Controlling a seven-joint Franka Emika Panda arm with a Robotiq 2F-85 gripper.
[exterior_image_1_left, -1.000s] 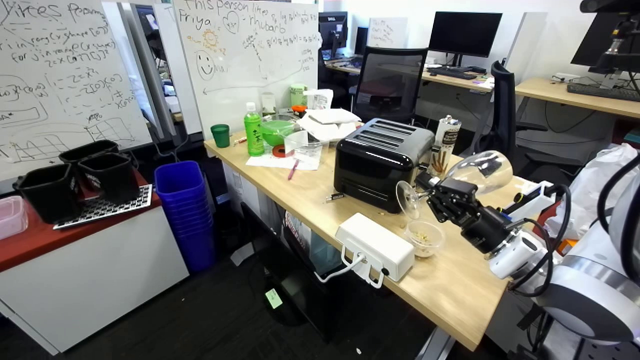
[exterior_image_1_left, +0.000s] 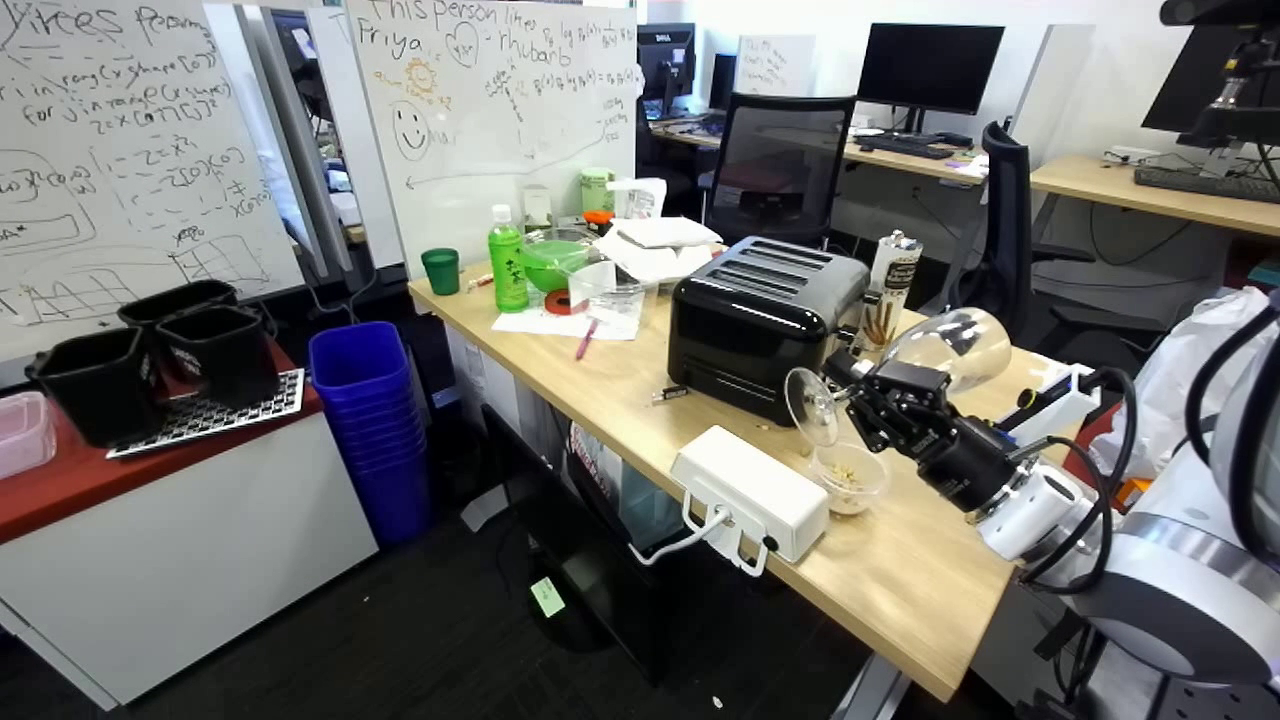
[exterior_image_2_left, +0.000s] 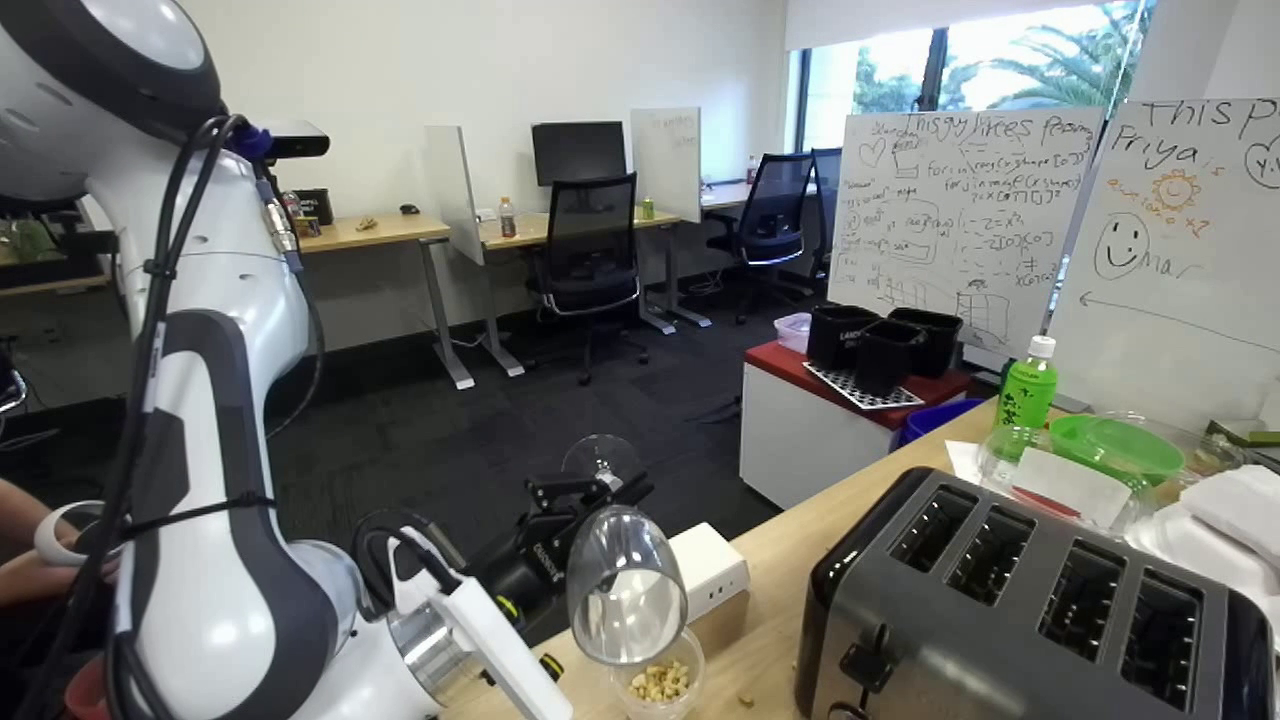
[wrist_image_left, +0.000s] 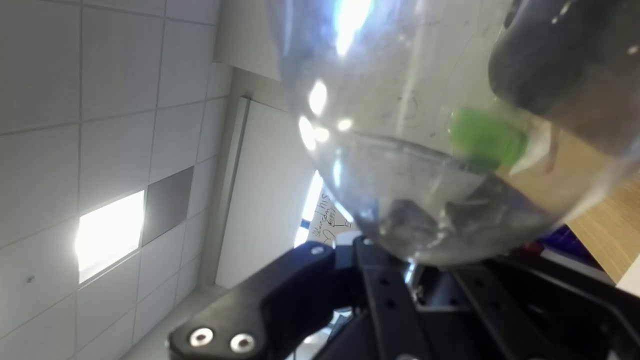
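Observation:
A clear wine glass (exterior_image_1_left: 967, 348) lies tipped over in the air, with my gripper (exterior_image_1_left: 859, 382) shut on its stem. Its round foot (exterior_image_1_left: 811, 406) points left in exterior view 1, and the bowl points right. From exterior view 2, the glass bowl (exterior_image_2_left: 626, 588) slants mouth-down above a small clear tub (exterior_image_2_left: 662, 690) holding pale nut-like pieces. No contents show inside the bowl. In the wrist view the see-through bowl (wrist_image_left: 444, 198) fills the upper right, just beyond the black fingers (wrist_image_left: 390, 294); the stem is mostly hidden there.
Close by stands a black toaster (exterior_image_1_left: 768, 324). A white box (exterior_image_1_left: 750, 492) with a cable sits at the table's front edge, beside the tub. Farther off are a green bottle (exterior_image_1_left: 507, 262) and a green bowl (exterior_image_1_left: 554, 262). The near right table corner is bare.
In exterior view 1 my gripper and the glass have shifted slightly left and down. The tub, toaster and white box have stayed put.

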